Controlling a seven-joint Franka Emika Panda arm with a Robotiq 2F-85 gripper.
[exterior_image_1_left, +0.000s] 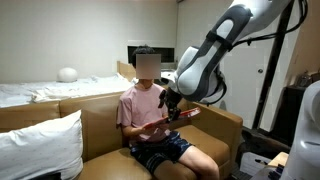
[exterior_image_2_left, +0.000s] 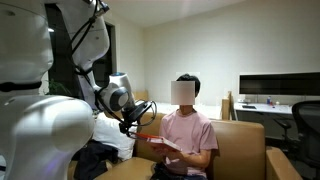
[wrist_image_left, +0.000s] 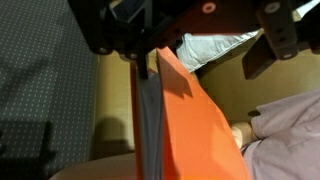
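On a tan sofa sits a person in a pink T-shirt (exterior_image_1_left: 144, 104) and dark shorts, with a red-orange book or folder (exterior_image_2_left: 158, 143) held over the lap. My gripper (exterior_image_1_left: 172, 104) is right at the book in exterior view 1. The wrist view shows the orange cover (wrist_image_left: 195, 115) and its dark spine or edge (wrist_image_left: 151, 120) close below the fingers. Open fingers (wrist_image_left: 128, 35) stand wide apart there, with the cover running between and beyond them. Whether either finger touches the book I cannot tell.
White pillows (exterior_image_1_left: 42, 148) lie at the sofa's left end. The person's hand (wrist_image_left: 243, 133) and body are very close to the gripper. The sofa back (exterior_image_1_left: 95, 112) rises behind. A desk with a monitor (exterior_image_2_left: 257, 102) is farther back.
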